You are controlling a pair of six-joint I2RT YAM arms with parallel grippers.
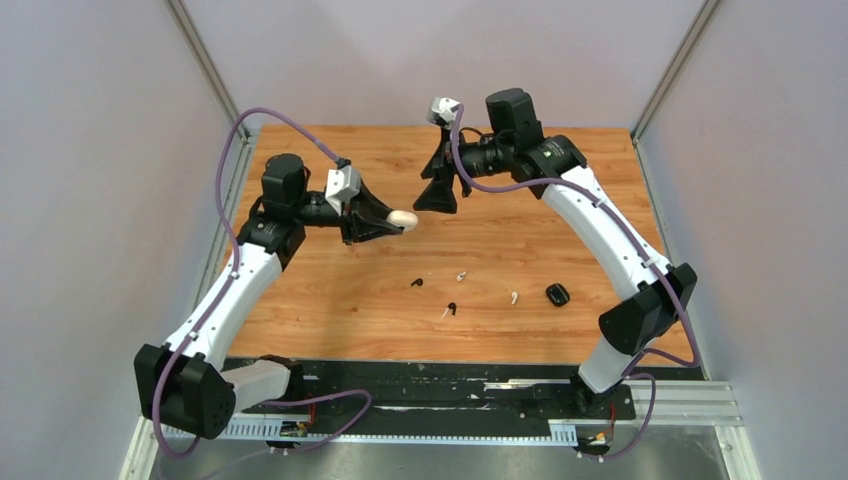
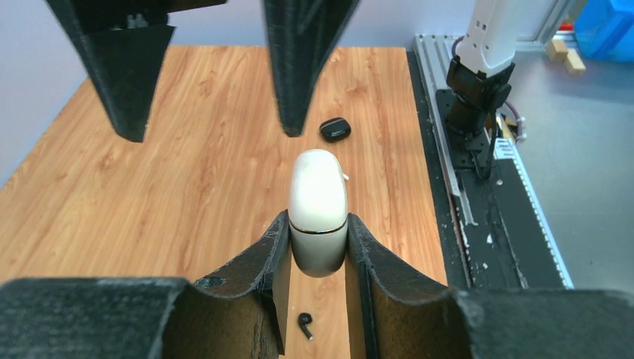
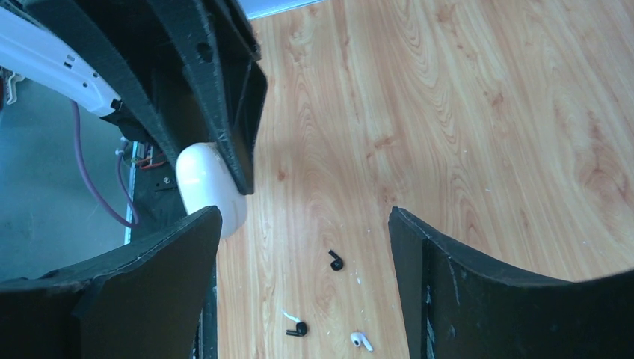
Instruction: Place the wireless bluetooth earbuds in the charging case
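A white charging case (image 1: 403, 219) is held by my left gripper (image 1: 393, 224), shut on it; in the left wrist view the case (image 2: 318, 191) stands upright between its fingertips, with a thin lid seam. My right gripper hangs open above and right of the case, apart from it, nothing between its fingers. On the table lie small white earbuds (image 1: 514, 297) (image 3: 359, 340) and black earbuds (image 1: 452, 308) (image 3: 336, 262).
A black case (image 1: 557, 295) lies at the right front of the wooden table. The middle of the table holds only the small earbuds; the rear is clear beneath the arms.
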